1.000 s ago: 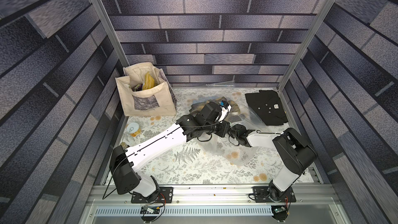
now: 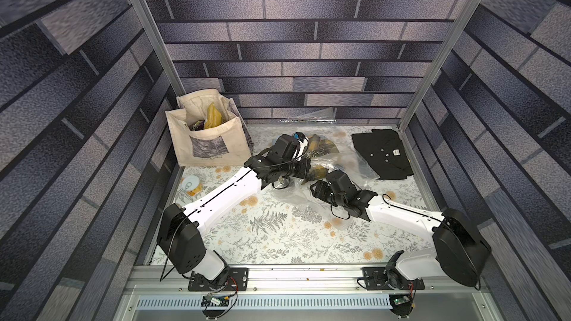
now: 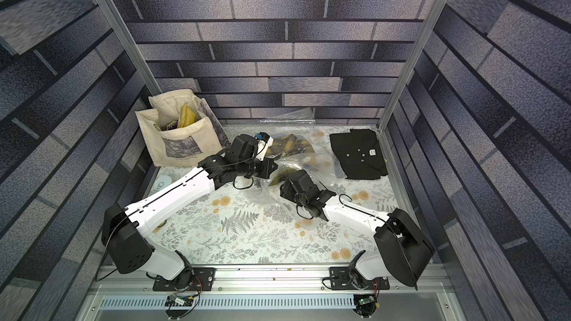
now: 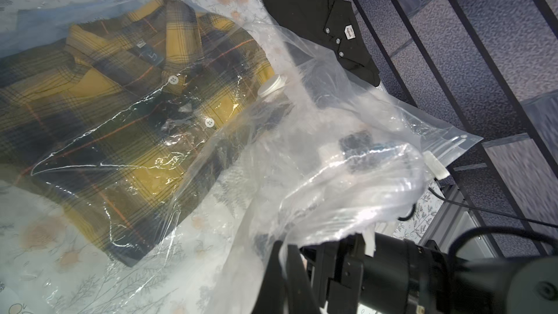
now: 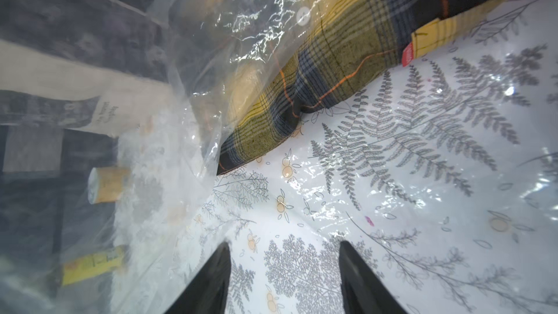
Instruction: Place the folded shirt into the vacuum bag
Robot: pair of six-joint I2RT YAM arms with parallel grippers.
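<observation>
The clear vacuum bag lies loosely over the middle of the table. Under its film in the left wrist view is the folded yellow and navy plaid shirt, collar and buttons showing. My left gripper is shut on the bag's film, which is pulled up in a crumpled fold at its tips. In the right wrist view, my right gripper is open with nothing between its fingers, short of the plaid shirt. Raised film hangs on that view's left side, while the shirt's near edge shows beneath it.
A black folded shirt lies at the back right. The cloth tote bag stands at the back left, with a can in front of it. The front of the table is clear.
My left gripper has shifted left and slightly back. My right gripper has moved up and to the front left, its elbow now swung out to the right, so the two grippers, earlier close together, stand farther apart. The bag's film has shifted.
</observation>
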